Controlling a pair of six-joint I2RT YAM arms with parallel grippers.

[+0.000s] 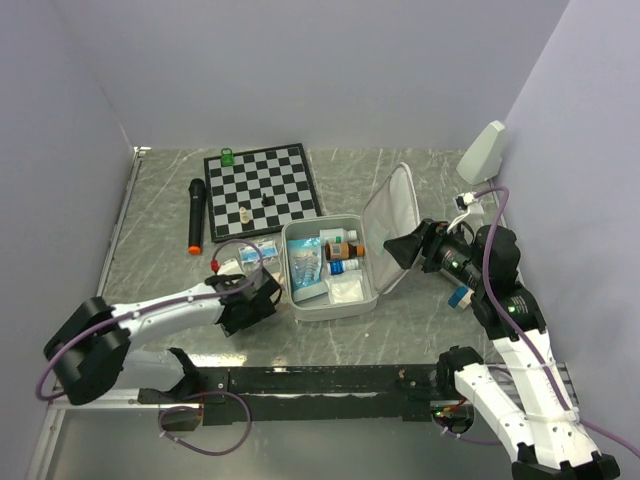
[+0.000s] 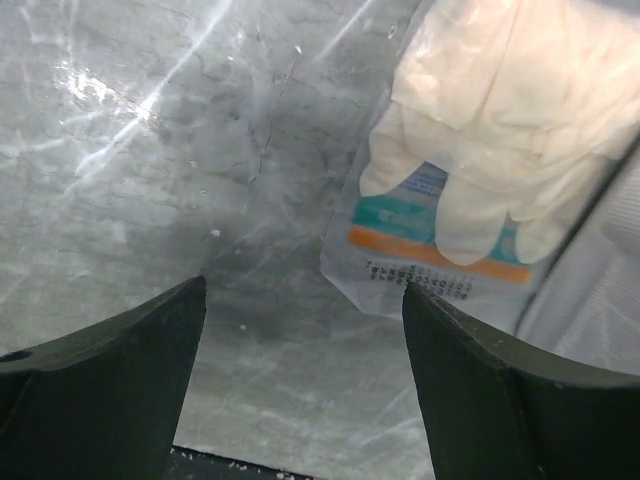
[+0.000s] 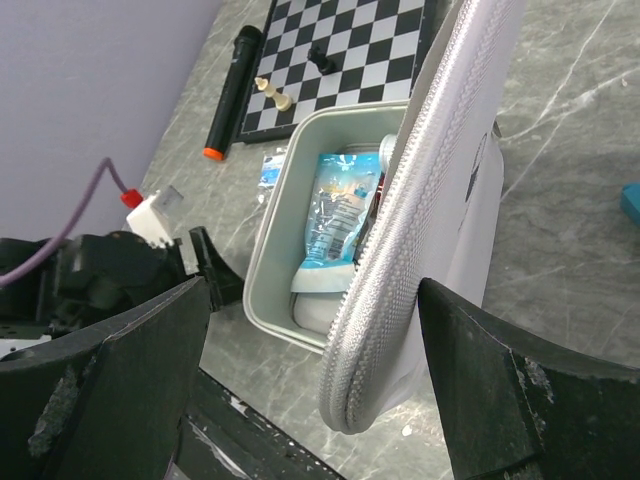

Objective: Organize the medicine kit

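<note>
An open grey-white kit box (image 1: 300,312) holds a blue pouch (image 1: 305,260), several bottles and a white pack. My left gripper is open low beside a clear packet of cream gloves (image 2: 480,110), at its near-left corner, nothing between the fingers. My right gripper is at the raised lid (image 1: 400,190), whose white edge lies between its fingers, against the right finger; whether it grips that edge I cannot tell. Part of the packet is hidden by the left arm in the top view.
A chessboard (image 1: 262,178) lies behind the box, a black microphone (image 1: 196,215) to its left. A blue item (image 3: 630,202) lies right of the lid. The marble table is clear at the front left.
</note>
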